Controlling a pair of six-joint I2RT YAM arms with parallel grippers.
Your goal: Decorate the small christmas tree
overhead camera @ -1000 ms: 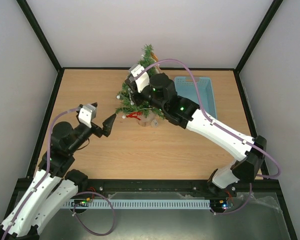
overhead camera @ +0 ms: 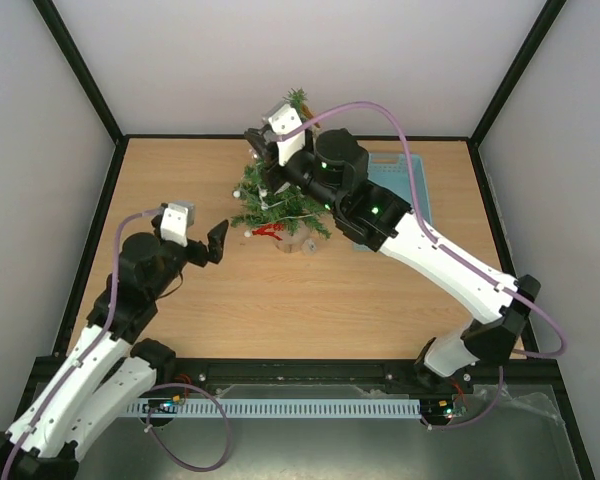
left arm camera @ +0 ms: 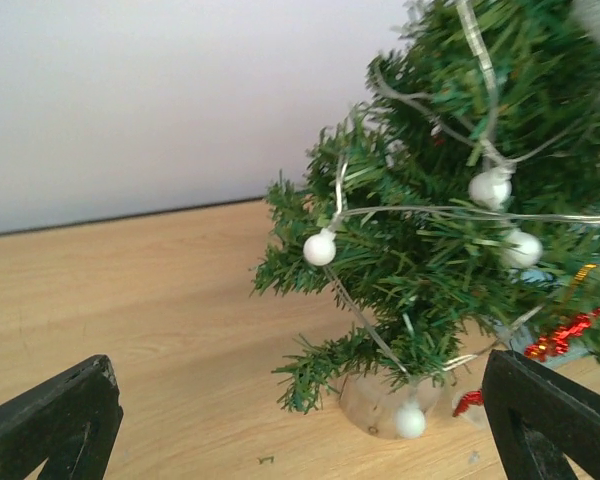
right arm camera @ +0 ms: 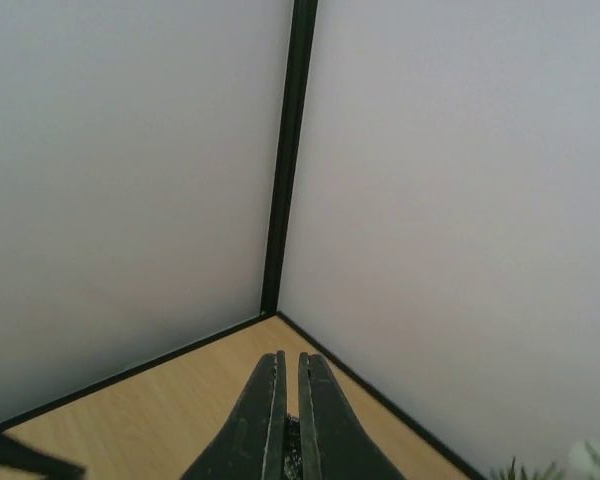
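Observation:
The small Christmas tree (overhead camera: 280, 205) stands at the back middle of the table, partly hidden under my right arm in the top view. In the left wrist view, a wire with white balls (left arm camera: 319, 248) winds round its green branches (left arm camera: 420, 260), and red tinsel (left arm camera: 563, 337) shows low on its right side. To the left of the tree is my left gripper (overhead camera: 216, 244), its fingers (left arm camera: 65, 425) wide apart with nothing between them. My right gripper is shut above the tree's upper part; nothing shows between its fingertips. Only a bit of green (right arm camera: 525, 470) enters the right wrist view.
A light blue basket (overhead camera: 405, 185) stands at the back right, partly covered by the right arm. Walls enclose the back and sides of the table. The front middle of the wooden table (overhead camera: 320, 310) is clear.
My right gripper has moved back and a little left over the tree. The left arm has shifted slightly right, and its wrist has turned a little.

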